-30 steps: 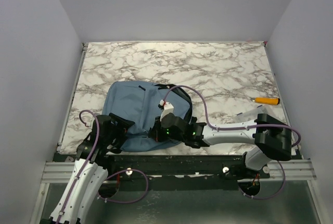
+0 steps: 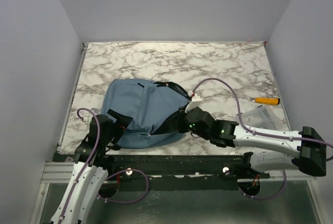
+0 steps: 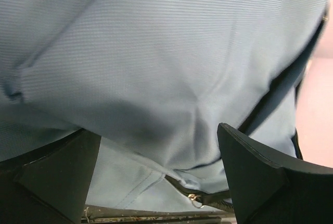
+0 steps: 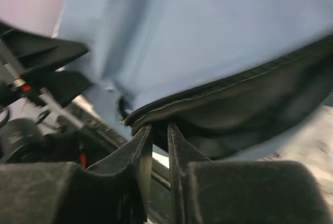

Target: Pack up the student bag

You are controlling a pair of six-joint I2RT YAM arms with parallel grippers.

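The blue-grey bag (image 2: 135, 101) lies on the marble surface, its black-lined opening toward my right gripper, with a zipper pull (image 3: 195, 199) at the lower edge in the left wrist view. My left gripper stands open over the bag's left part, fabric between its spread fingers. My right gripper is at the dark rim of the opening, its fingertips close together; whether they pinch the rim is unclear.
An orange item (image 2: 265, 100) and a clear plastic case (image 2: 257, 115) lie at the right of the marble surface. The back of the marble surface (image 2: 171, 57) is clear.
My right gripper and arm have moved rightward along the bag's front, and more of the dark opening now shows. The left arm is nearly still.
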